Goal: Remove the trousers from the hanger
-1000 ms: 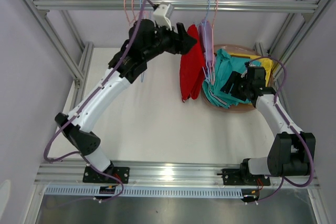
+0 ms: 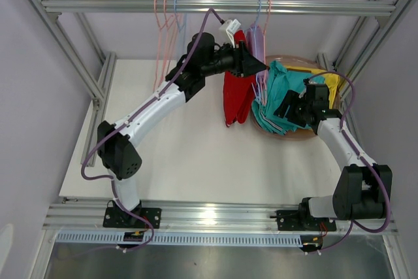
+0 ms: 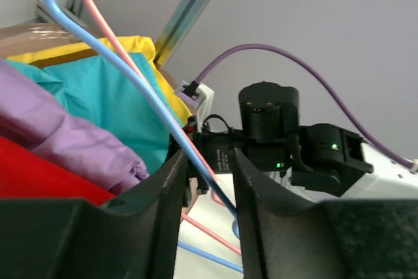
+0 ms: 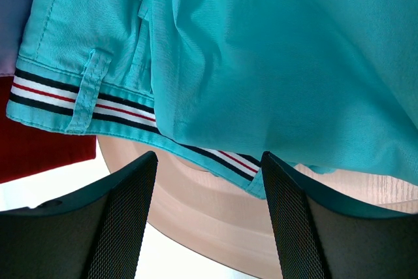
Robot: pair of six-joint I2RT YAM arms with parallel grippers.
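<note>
Red trousers and purple trousers hang from the rail among pink and blue hangers. My left gripper is at those hangers, beside the purple garment; in the left wrist view its fingers stand apart around a blue hanger's bar, whether gripping it is unclear. My right gripper is low over teal trousers in a round basket, its fingers apart with no cloth visibly between their tips.
The rail spans the top, with empty hangers at left. Yellow cloth lies in the basket behind the teal. The white board is clear at middle and left.
My left gripper has moved right, from left of the red trousers to the hangers at the purple garment. The right arm looks unchanged.
</note>
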